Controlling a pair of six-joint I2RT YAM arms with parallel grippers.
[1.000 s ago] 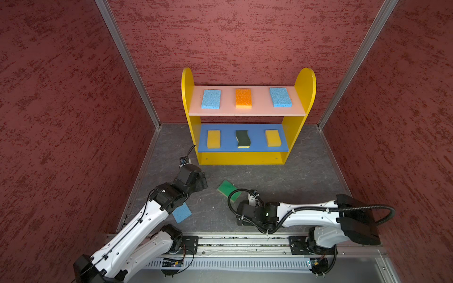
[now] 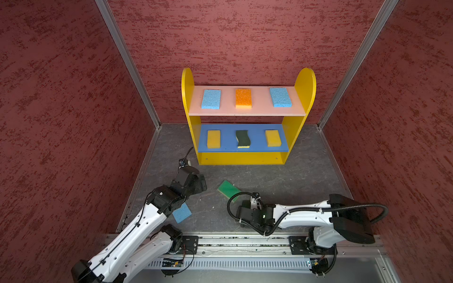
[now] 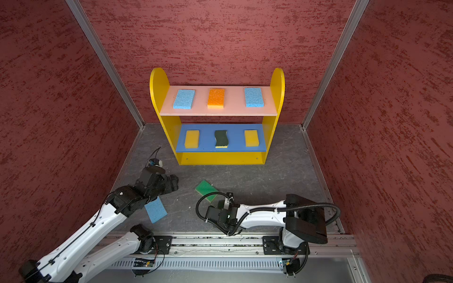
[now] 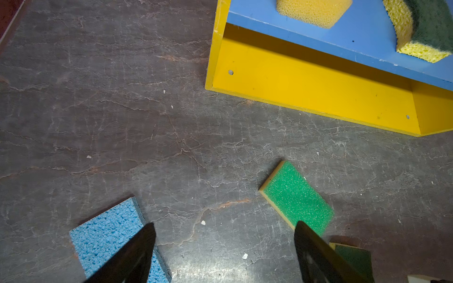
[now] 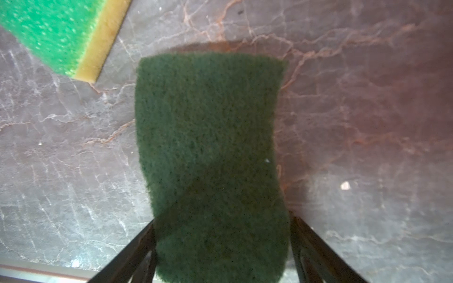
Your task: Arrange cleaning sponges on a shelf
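A yellow shelf unit (image 2: 243, 158) holds blue (image 2: 211, 98), orange (image 2: 243, 98) and blue sponges on the pink board, and yellow (image 2: 213, 138), dark green (image 2: 243, 138) and yellow sponges on the blue board. On the floor lie a green sponge (image 4: 296, 195), a blue sponge (image 4: 103, 235) and a dark green sponge (image 5: 210, 141). My right gripper is down over that dark green sponge, fingers part open along its two long sides; a firm grip cannot be told. My left gripper hangs open above the floor between blue and green sponges, empty.
Red walls with metal edge rails enclose the floor (image 2: 306, 179). Bare floor is free before the shelf's right side and left of the shelf. Both arms reach in from the front rail.
My right arm has shifted slightly left and lower over the dark green sponge since a second ago. My left arm has moved slightly to the left.
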